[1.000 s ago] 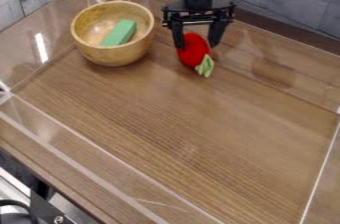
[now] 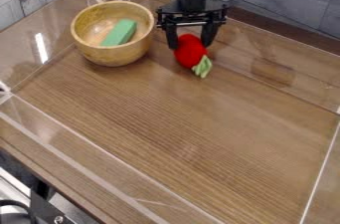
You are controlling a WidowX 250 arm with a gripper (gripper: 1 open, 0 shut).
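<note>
The black gripper (image 2: 190,25) hangs at the top centre with its fingers spread over a red object (image 2: 189,52) that has a pale green end pointing toward the front right. The fingertips are close around the far end of the red object; whether they touch it cannot be made out.
A yellow bowl (image 2: 93,44) holding a green block (image 2: 118,32) stands at the left. The wooden table (image 2: 200,148) is clear in front and to the right. A pale wall edge runs along the back.
The gripper has shifted very slightly left. The red object and the bowl look almost unchanged.
</note>
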